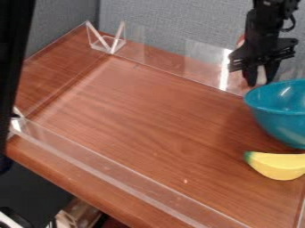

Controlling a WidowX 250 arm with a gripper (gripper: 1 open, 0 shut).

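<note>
My gripper (pixel 254 75) hangs at the back right, just behind and left of a teal bowl (pixel 276 114). Something pale shows low between its fingers, mostly hidden, so I cannot tell what it is. A reddish shape shows partly behind the arm. A yellow banana (pixel 274 166) lies on the wooden board in front of the bowl.
Clear plastic walls (pixel 113 183) edge the wooden board (pixel 143 125), with a white bracket (pixel 105 40) at the back left corner. The middle and left of the board are free. A dark vertical object (pixel 12 62) stands at the left edge.
</note>
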